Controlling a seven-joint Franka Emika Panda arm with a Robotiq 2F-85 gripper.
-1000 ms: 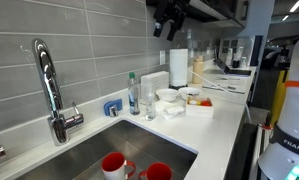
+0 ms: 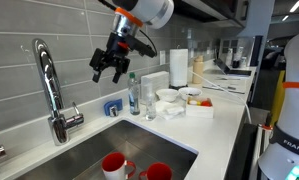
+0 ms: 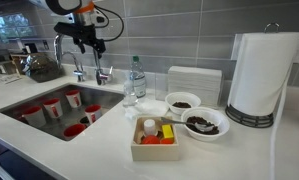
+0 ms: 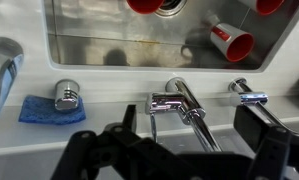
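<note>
My gripper (image 2: 106,76) is open and empty, raised in the air near the grey tiled wall, to the right of the tall chrome faucet (image 2: 49,85). In the wrist view its two dark fingers reach in from the bottom, with a chrome faucet (image 4: 181,105) below and between them in the picture. Red-and-white mugs stand or lie in the steel sink; two mugs show at the near edge of exterior view 1. Another mug (image 4: 232,41) lies tilted at the upper right of the wrist view. Several are visible in exterior view 2, including one mug (image 3: 93,112) by the sink's right side.
A blue sponge (image 4: 51,110) lies behind the sink. Clear bottles (image 3: 138,78), white bowls (image 3: 205,122), a box of small items (image 3: 155,150) and a paper towel roll (image 3: 257,75) occupy the right counter. Dark shelving hangs above. The front counter is largely clear.
My gripper has come down and moved left in exterior view 1, from near the overhead shelf toward the faucet. The mugs there have not moved.
</note>
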